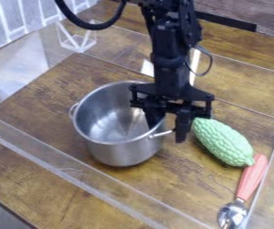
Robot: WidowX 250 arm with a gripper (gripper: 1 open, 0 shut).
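A steel pot (113,132) with side handles stands on the wooden table, left of centre. My black gripper (168,125) reaches down over the pot's right rim, by the handle on that side. Its fingertips are partly hidden, so what lies between them is unclear.
A green bumpy vegetable toy (223,141) lies right of the pot. A scoop with a pink handle (253,175) lies at the front right. The table (38,98) is clear on the left. Clear panels border the area.
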